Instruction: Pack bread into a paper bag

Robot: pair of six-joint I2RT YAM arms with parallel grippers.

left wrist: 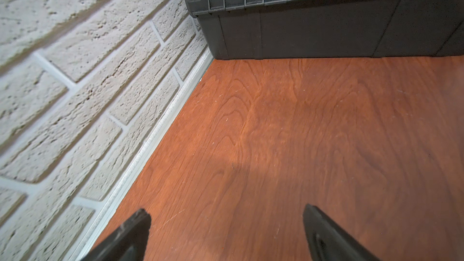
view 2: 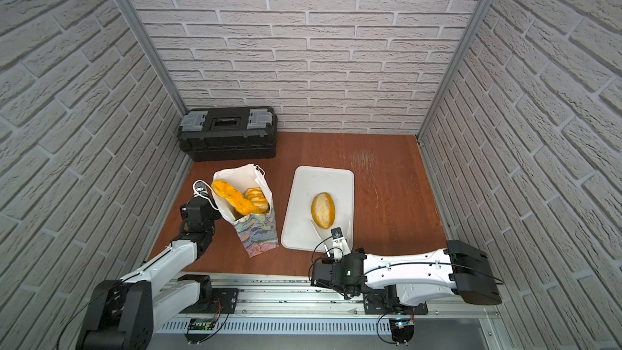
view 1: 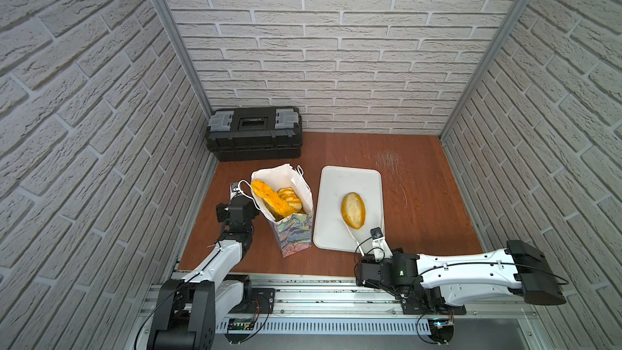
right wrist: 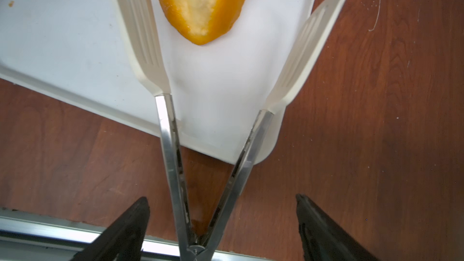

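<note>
The white-tipped metal tongs (right wrist: 170,137) lie spread, tips over the white tray (right wrist: 232,91) and hinge near the table's front edge. Over the hinge end, my right gripper has its fingers well apart on either side, not touching it. An oval loaf (view 1: 353,210) rests on the tray, just beyond the tong tips. Left of the tray stands the patterned paper bag (view 1: 294,233), upright and open. Inside it are a long orange bread (view 1: 269,197) and a braided roll (view 1: 290,198). Beside the bag, my left gripper is open and empty.
A black toolbox (view 1: 254,133) stands at the back left, near the wall. Bare wooden table (view 1: 421,188) lies to the tray's right. The bag's string handles (view 1: 245,188) loop out at its top.
</note>
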